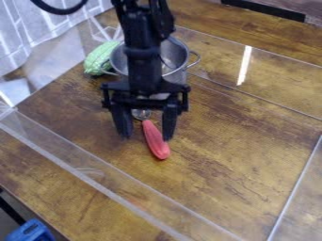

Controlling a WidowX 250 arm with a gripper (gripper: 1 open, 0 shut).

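Observation:
My black gripper (pixel 147 127) is low over the wooden table, its two dark fingers apart on either side of a utensil with a pink-red handle (pixel 156 141). The utensil's small metal head is mostly hidden under the gripper. Whether the fingers touch it is unclear. Behind the gripper stands a metal pot (pixel 176 58), partly hidden by the arm.
A green corn-like object (pixel 104 58) lies left of the pot. Clear low walls edge the table (pixel 233 160). A blue object (pixel 32 232) sits outside at the lower left. The right and front of the table are bare.

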